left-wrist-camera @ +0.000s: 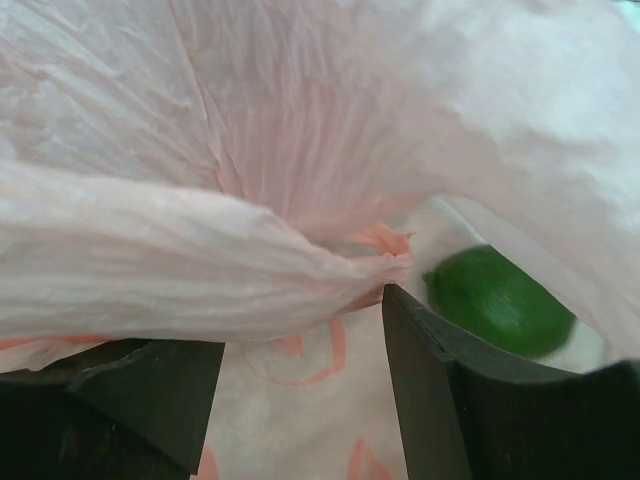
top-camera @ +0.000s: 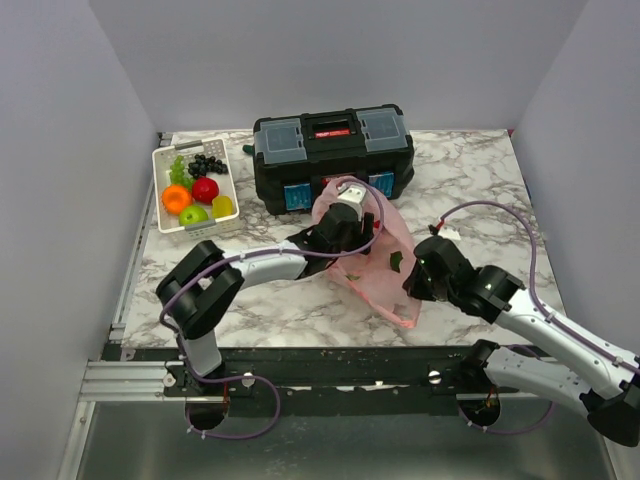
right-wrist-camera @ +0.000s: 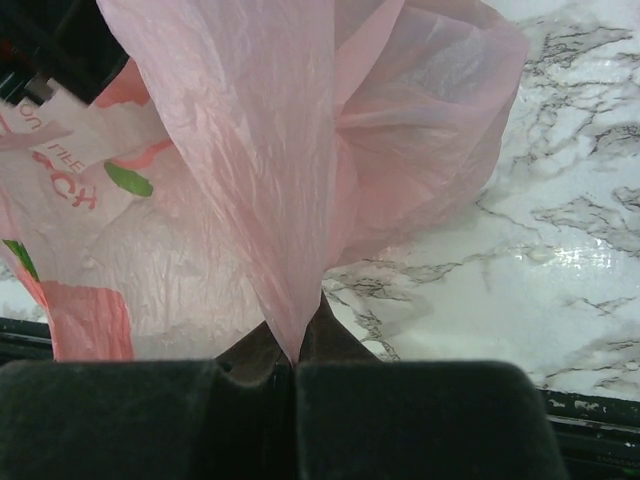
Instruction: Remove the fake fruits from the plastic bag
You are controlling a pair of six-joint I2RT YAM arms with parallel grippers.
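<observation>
The pink plastic bag (top-camera: 383, 280) lies crumpled mid-table, in front of the toolbox. My left gripper (top-camera: 357, 235) is inside its back part; in the left wrist view its fingers stand part open among the folds, with a green fake fruit (left-wrist-camera: 497, 300) just right of them, apart. My right gripper is shut at the bag's front right edge, with the pink film gathered at its fingertips.
A black toolbox (top-camera: 290, 160) stands behind the bag. At the back left, a white basket (top-camera: 160, 200) holds several fake fruits. Bare marble table shows at the right and front left.
</observation>
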